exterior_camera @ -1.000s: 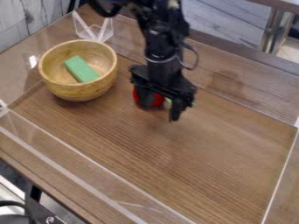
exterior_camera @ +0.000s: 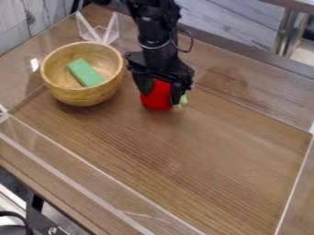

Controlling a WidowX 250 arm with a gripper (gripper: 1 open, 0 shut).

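My black arm comes down from the top middle to the gripper (exterior_camera: pixel 156 83), which is over a red object (exterior_camera: pixel 156 95) on the wooden table. A small pale yellow-green thing lies at the red object's right side, partly hidden. The fingers cover part of the red object; whether they are open or shut on it I cannot tell. A round wooden bowl (exterior_camera: pixel 51 69) at the upper left holds a green block (exterior_camera: pixel 84 72).
The bare table (exterior_camera: pixel 185 174) is clear across the front and right. A pale wall edge and a clear plastic stand are at the top left, and a light ledge is at the top right.
The gripper has moved back, away from the front of the table and slightly left, over the red object.
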